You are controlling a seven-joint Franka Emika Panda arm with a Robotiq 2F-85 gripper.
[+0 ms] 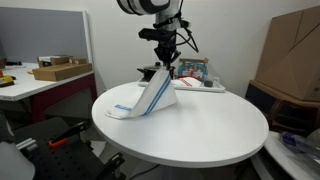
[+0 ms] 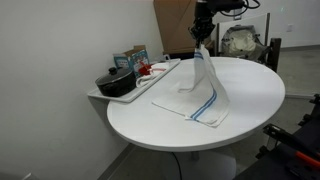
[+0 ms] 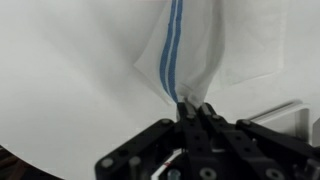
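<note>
A white cloth with blue stripes (image 2: pixel 208 92) hangs from my gripper (image 2: pixel 199 45), which is shut on it. Its lower part spreads over the round white table (image 1: pixel 200 135). In exterior view 1 the raised cloth (image 1: pixel 155 92) slants down to the left, with a striped end lying flat near the table's left side. From the wrist view, the cloth (image 3: pixel 185 45) runs away from the gripper, its bunched edge pinched between the fingertips. The fingertips are small and dark there.
At the back of the table a white tray (image 2: pixel 145 85) carries a black pot (image 2: pixel 116 80) and a coloured box (image 2: pixel 131 60). Cardboard boxes (image 1: pixel 62 70) sit on a side table at left. The table's right half is bare.
</note>
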